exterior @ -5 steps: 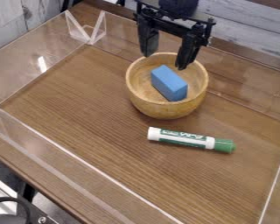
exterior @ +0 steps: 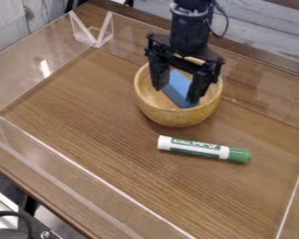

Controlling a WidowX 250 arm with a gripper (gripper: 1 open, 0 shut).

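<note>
My black gripper (exterior: 183,70) reaches down over a round wooden bowl (exterior: 177,112), its two fingers apart on either side of a blue block (exterior: 179,88) inside. Whether the fingers touch the block cannot be told. The block leans lengthwise in the bowl, partly hidden by the gripper.
A green and white tube (exterior: 204,149) lies on the wooden table (exterior: 90,168) in front of the bowl. The table's left and front areas are clear. A clear frame piece stands at the upper left edge.
My gripper has moved down and toward the viewer, lower into the bowl around the blue block. The bowl and tube stay in place.
</note>
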